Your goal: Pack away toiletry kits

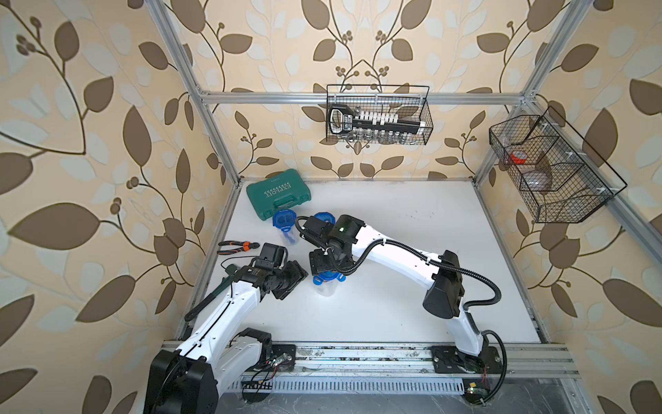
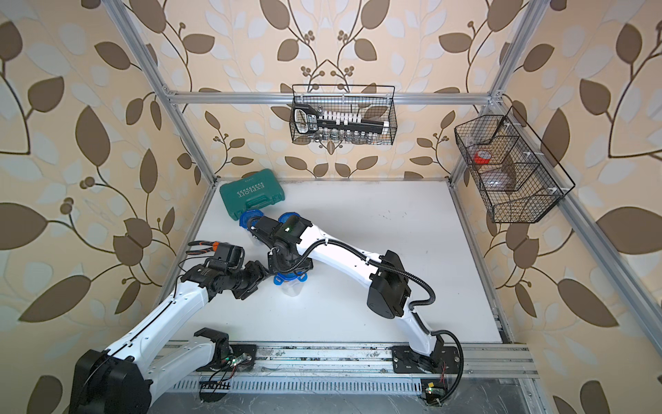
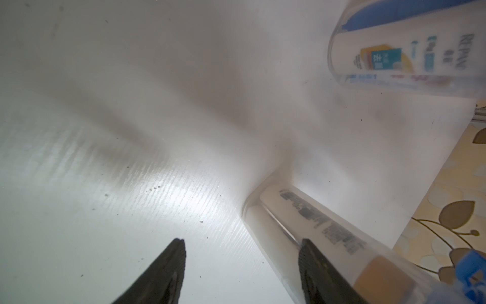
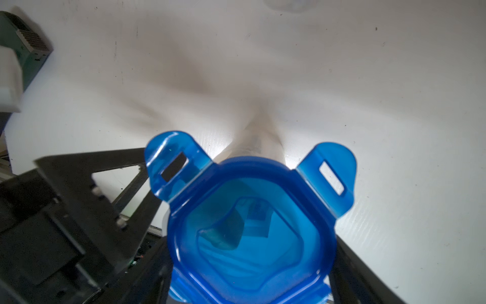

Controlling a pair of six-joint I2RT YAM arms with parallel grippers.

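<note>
Three clear toiletry containers with blue lids stand on the white table. The front one (image 1: 327,286) is under my right gripper, whose open fingers sit either side of its blue lid (image 4: 250,228); a clear body with printed items shows below. My left gripper is part open, just left of that container, nothing between its fingers; the container (image 3: 314,233) lies beyond its right finger in the left wrist view. Another container (image 3: 405,50) appears at upper right there, and a third blue lid (image 1: 284,219) sits behind, near the green case.
A green tool case (image 1: 278,193) lies at the back left; orange-handled pliers (image 1: 238,246) at the left edge. Wire baskets (image 1: 379,114) hang on the back and right frames. The table's right half (image 1: 441,220) is clear except for my right arm.
</note>
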